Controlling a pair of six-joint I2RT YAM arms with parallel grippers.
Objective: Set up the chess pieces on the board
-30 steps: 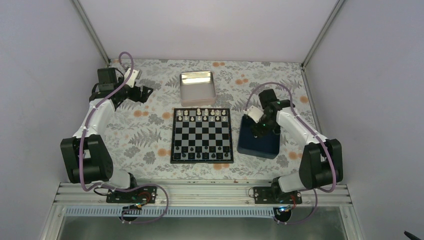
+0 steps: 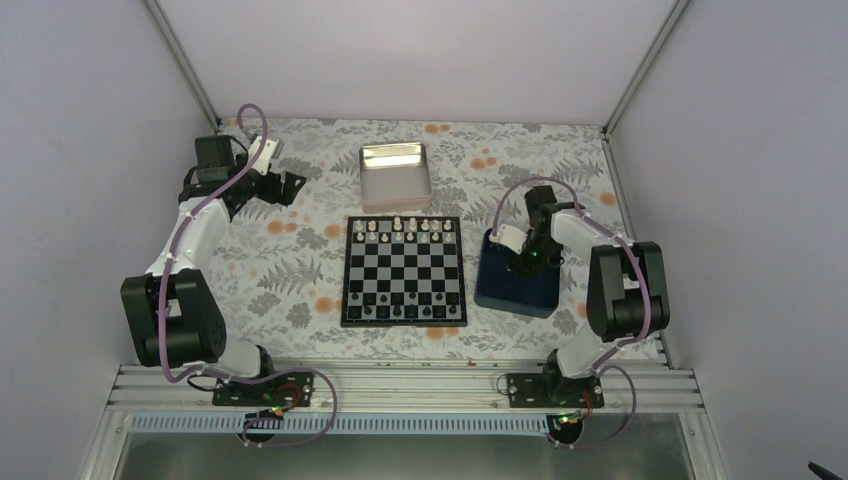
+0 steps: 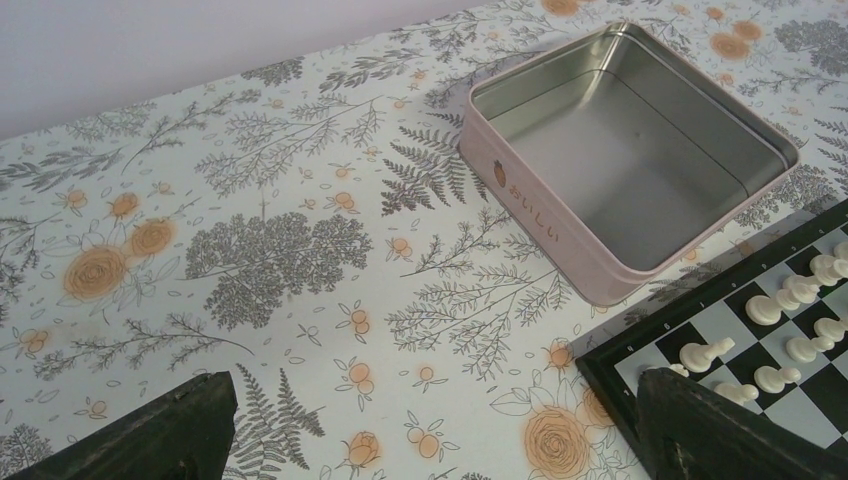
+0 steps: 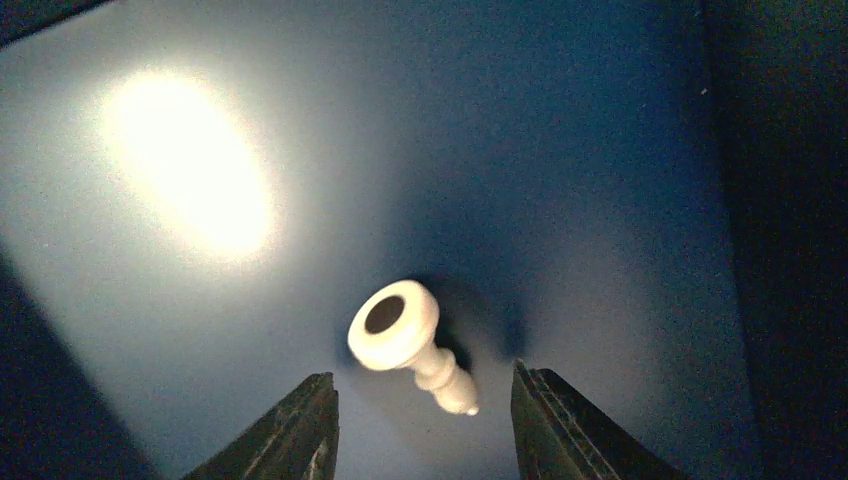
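Note:
In the right wrist view one white pawn-like piece (image 4: 394, 324) lies on its side on the floor of a dark blue bin (image 4: 620, 300). My right gripper is down over it, fingers apart on either side, not touching it. From above, that arm hides the piece. The chessboard (image 2: 404, 272) carries white pieces (image 2: 398, 228) along its far side and black pieces (image 2: 404, 306) along its near side. Well left of the board, my left gripper (image 2: 291, 189) hangs open and empty above the table.
An empty metal tin (image 2: 395, 178) with pink sides stands just behind the board. The blue bin (image 2: 516, 308) sits right of the board, its walls around my right gripper. Patterned cloth (image 2: 290, 260) between the left arm and board is clear.
My right arm has come down and slightly toward the front into the blue bin, covering the spot where the white piece showed. The left arm and the board's pieces are unchanged.

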